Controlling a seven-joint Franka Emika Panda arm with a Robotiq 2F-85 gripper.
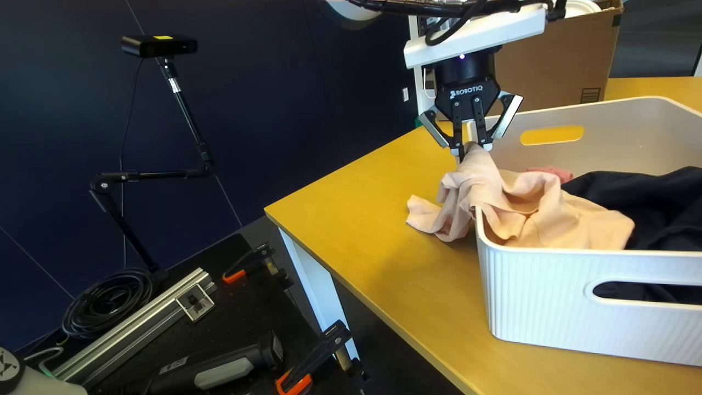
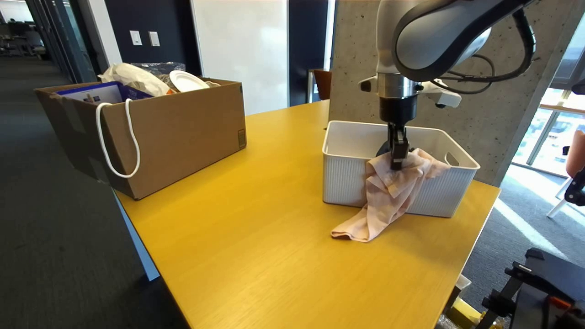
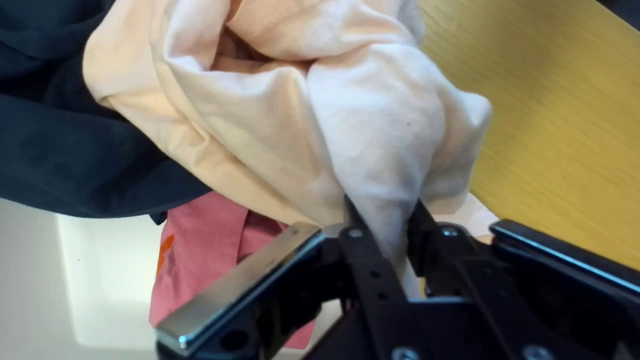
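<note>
A peach cloth is draped over the near-left rim of the white bin, partly inside it. In exterior view 2 the cloth hangs down outside, its lower corner resting on the table. My gripper points down at the rim, fingers closed in on a bunched fold of this cloth. From the wrist, a pinched ridge of the peach cloth runs between the two fingers of the gripper. The fold hides the inner finger faces.
Inside the bin lie a dark cloth and a pinkish-red cloth. A cardboard box full of items stands at the table's other end. Between box and bin, the yellow table is clear.
</note>
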